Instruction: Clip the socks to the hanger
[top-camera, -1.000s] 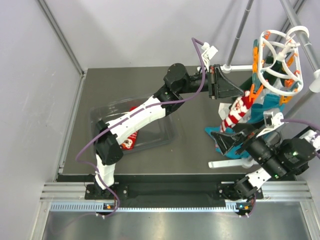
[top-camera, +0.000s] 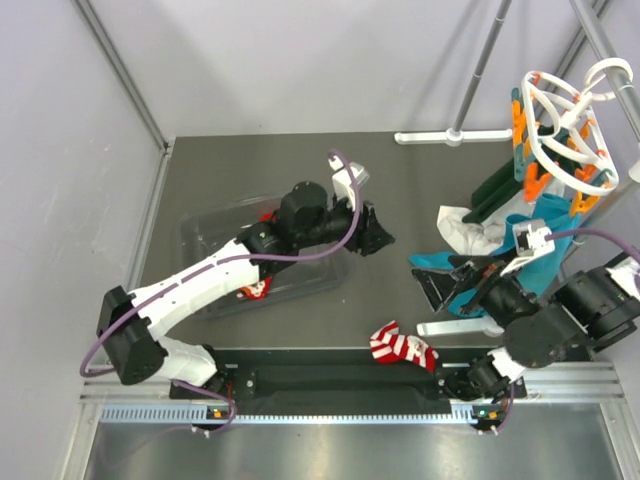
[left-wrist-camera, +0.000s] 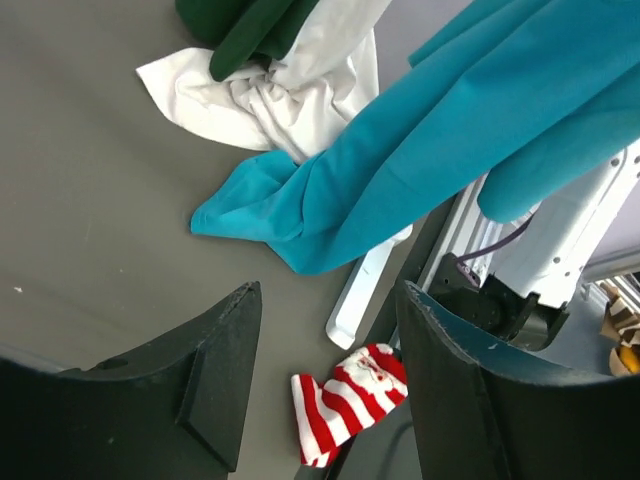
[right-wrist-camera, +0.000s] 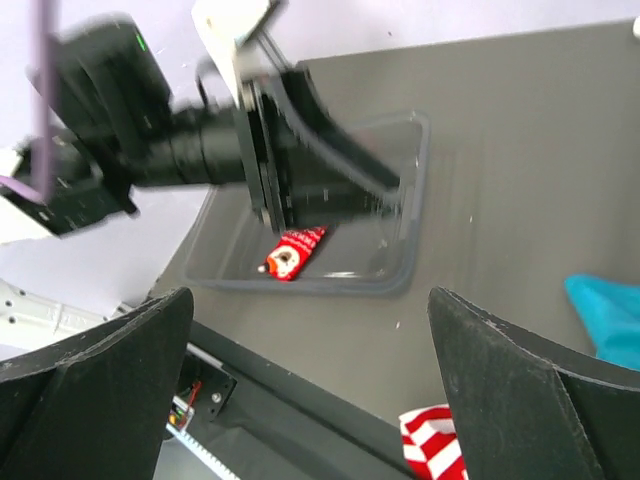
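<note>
A red-and-white striped sock (top-camera: 400, 345) (left-wrist-camera: 340, 405) (right-wrist-camera: 433, 440) lies low by the front edge. A white clip hanger (top-camera: 560, 120) with orange and teal clips hangs at top right, holding dark green, white and blue socks (top-camera: 540, 270) (left-wrist-camera: 420, 150). My left gripper (top-camera: 370, 232) is open above the middle, left of the hanging socks, nothing between its fingers. My right gripper (top-camera: 450, 280) stands open and empty in front of the blue sock, above and right of the striped sock.
A clear plastic bin (top-camera: 205, 250) (right-wrist-camera: 415, 200) with red socks (right-wrist-camera: 288, 255) is at left, partly under my left arm. The metal stand's white foot (left-wrist-camera: 350, 305) is at right. The grey floor between bin and hanger is mostly clear.
The striped sock, hanging at the hanger about a second ago, is now down at the front edge. My left gripper has moved down and left, away from the hanger. The right gripper has shifted slightly.
</note>
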